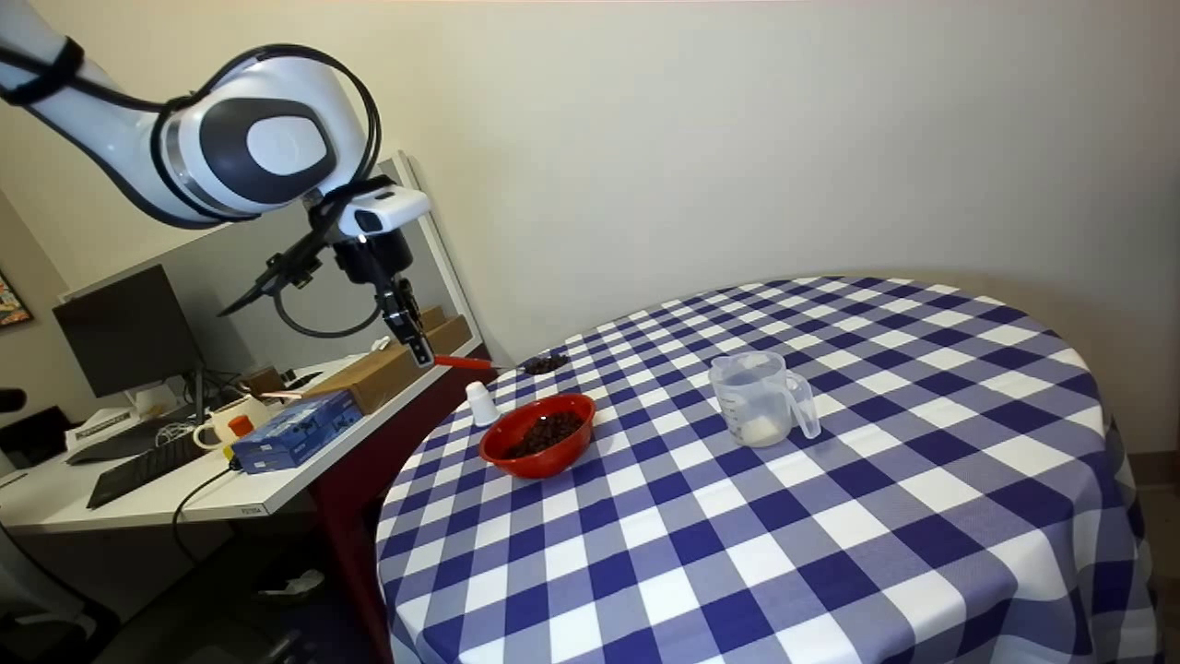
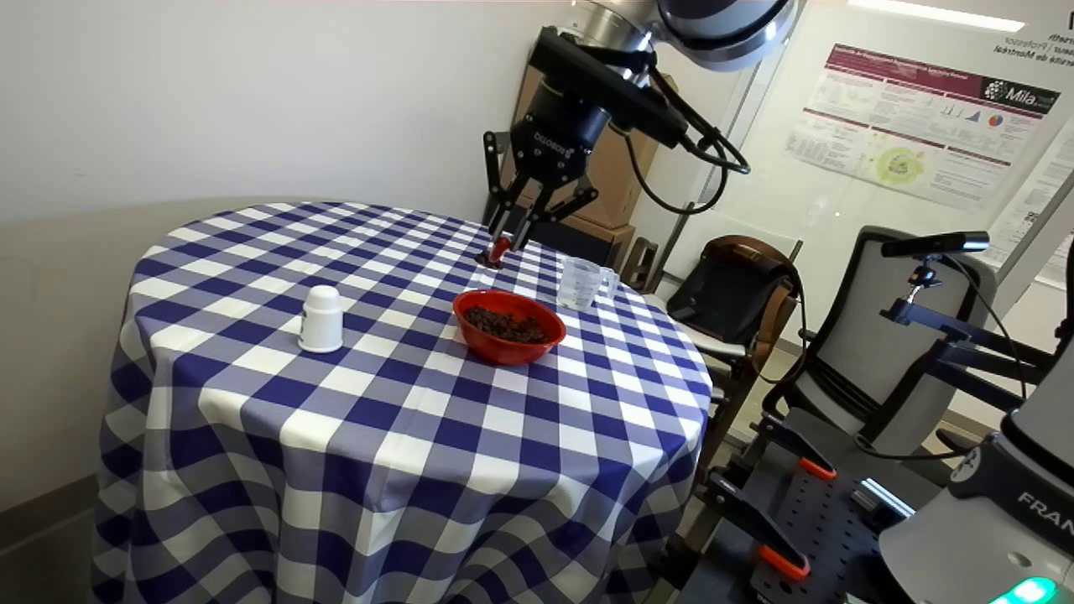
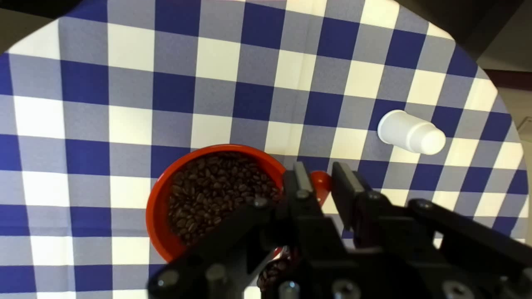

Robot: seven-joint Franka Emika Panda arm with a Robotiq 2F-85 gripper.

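My gripper (image 1: 425,356) is shut on the red handle of a spoon (image 1: 465,361), held roughly level in the air above the table. Dark beans heap the spoon's bowl (image 1: 545,363) in exterior view 1; the wrist view shows some of them (image 3: 273,271) partly behind my fingers. Below the spoon stands a red bowl (image 1: 538,466) with coffee beans (image 3: 214,192) in it. A clear measuring cup (image 1: 755,397) with a handle sits farther right on the cloth, something pale at its bottom.
A white bottle-like container (image 2: 322,320) stands upright near the red bowl. The checked tablecloth (image 1: 686,531) is bare around the measuring cup and across the front. A desk with a blue box (image 1: 296,432) adjoins the table on the left.
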